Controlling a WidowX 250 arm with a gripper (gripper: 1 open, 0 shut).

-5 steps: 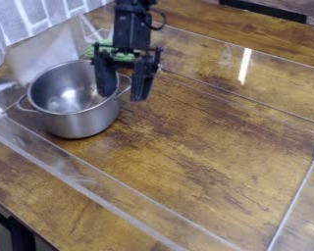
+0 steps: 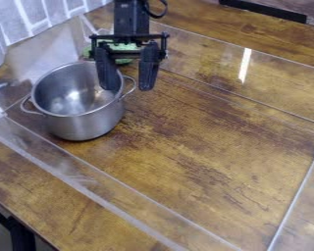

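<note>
A black gripper hangs over the back right rim of a steel pot with two wire handles, on the left of the wooden table. Its two fingers stand apart, open, with nothing visible between them. Behind the arm is a green object, partly hidden.
The wooden table is clear to the right and in front of the pot, with clear strips across it. A light patterned cloth lies at the back left.
The gripper has risen, its fingertips now higher relative to the pot. The pot has shifted slightly to the right.
</note>
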